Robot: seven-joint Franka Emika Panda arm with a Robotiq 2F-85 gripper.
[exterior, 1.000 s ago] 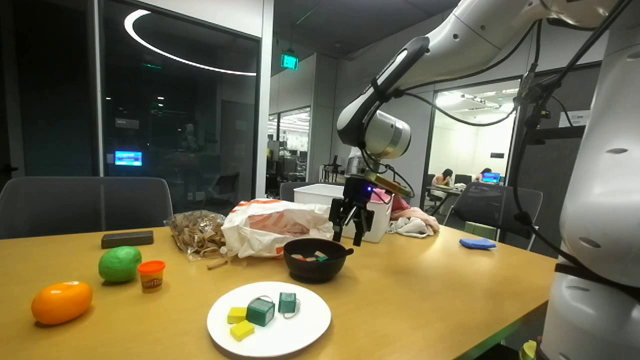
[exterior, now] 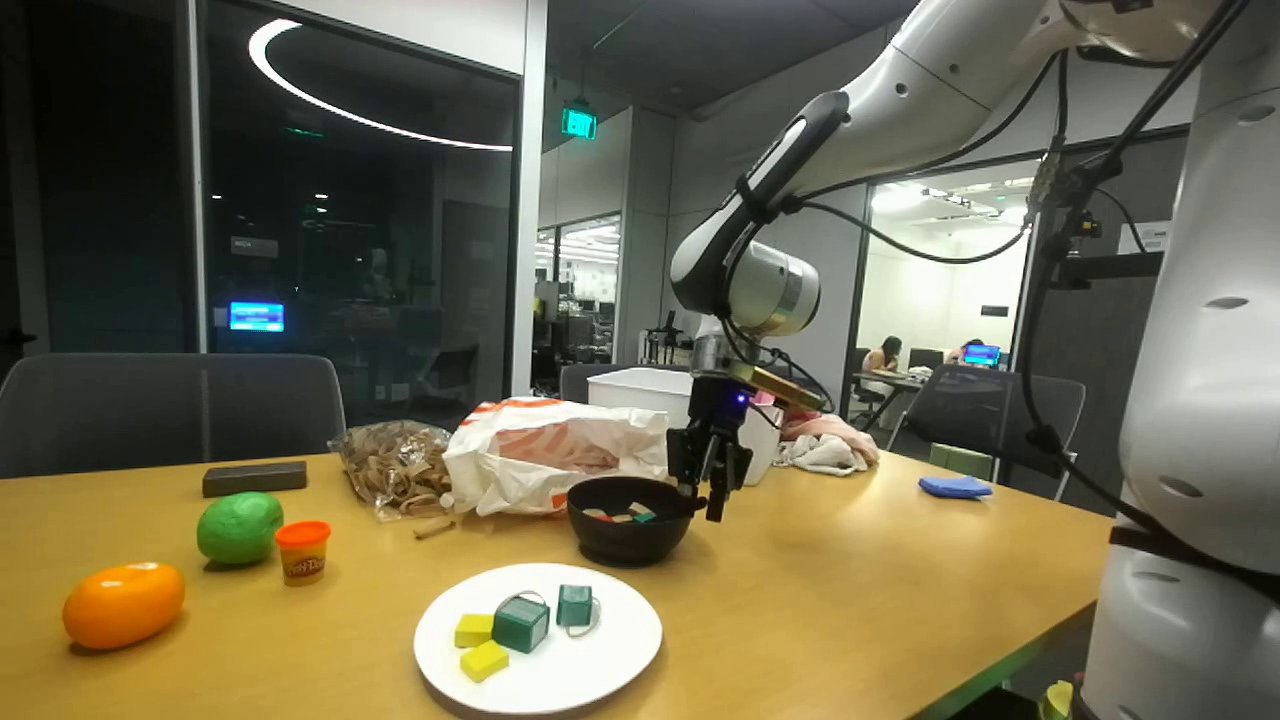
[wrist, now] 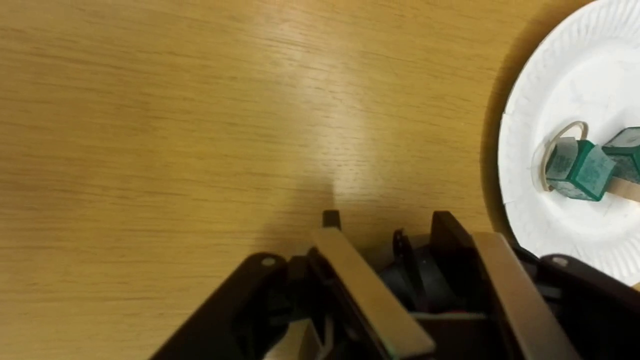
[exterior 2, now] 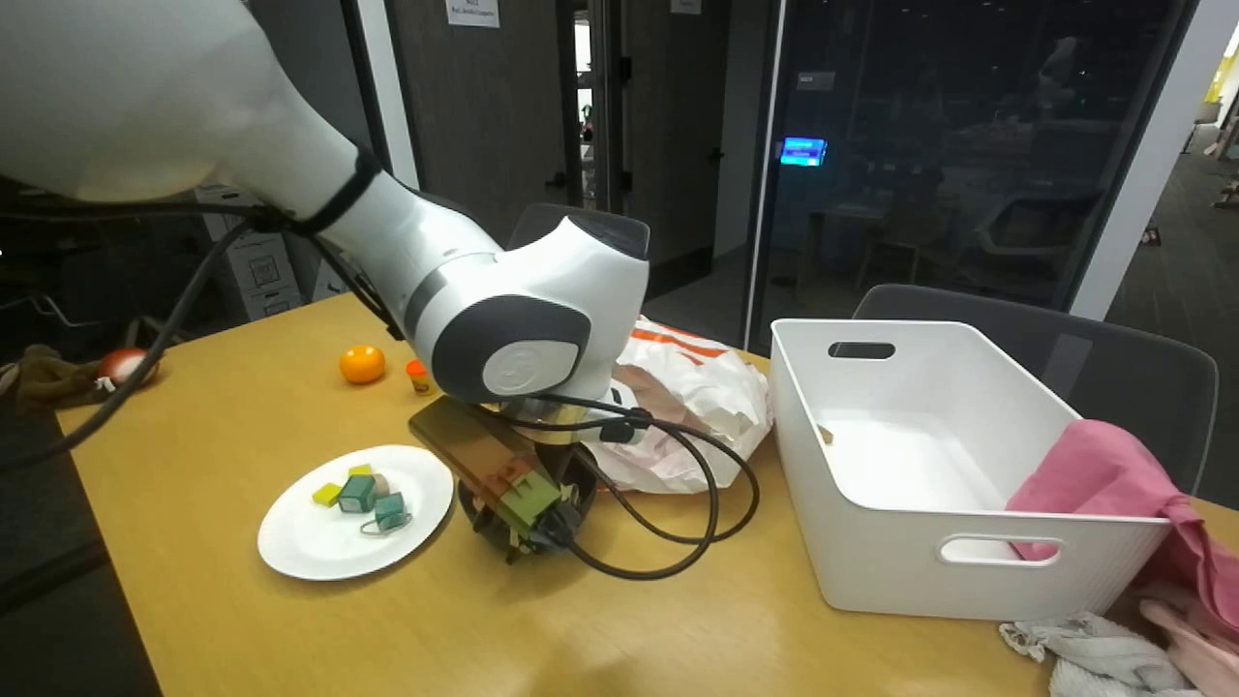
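At the rim of the black bowl (exterior: pixel 626 546), my gripper (exterior: pixel 702 497) points down by the stubby handle on its right side. A gap remains between the two fingers in the wrist view, where the gripper has the dark handle (wrist: pixel 409 261) between its fingers; contact with either finger cannot be made out. Small coloured pieces (exterior: pixel 643 514) lie inside the bowl. Nearer the camera, a white plate (exterior: pixel 576 678) carries two green blocks (exterior: pixel 521 625) with loops and two yellow blocks (exterior: pixel 485 661). My arm hides most of the bowl in exterior view 2.
Behind the bowl lie a white plastic bag (exterior: pixel 540 444) and a white bin (exterior 2: pixel 929 569). Leftward are a bag of brown pieces (exterior: pixel 396 468), a green fruit (exterior: pixel 239 528), an orange fruit (exterior: pixel 124 605) and a Play-Doh tub (exterior: pixel 302 554). The table's right side is largely clear.
My gripper has come down from above the bowl's right side to the handle, and its fingers are closer together. The bowl and plate stand where they were.
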